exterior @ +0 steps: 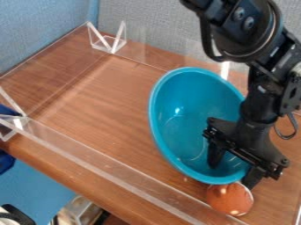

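Observation:
A teal bowl (177, 110) stands tilted on the wooden table (88, 101) at the right side, its open side toward my black gripper (241, 158). The gripper reaches down into the bowl's lower right part, at or over its rim; I cannot tell whether its fingers are open or shut, or whether they hold the rim. Just below the bowl sits an orange round object (228, 199), partly behind the bowl's lower edge.
Clear plastic barriers run along the table's edges, with white brackets (107, 39) at the back and at the left. The middle and left of the table are bare. A grey padded wall (153, 26) is behind.

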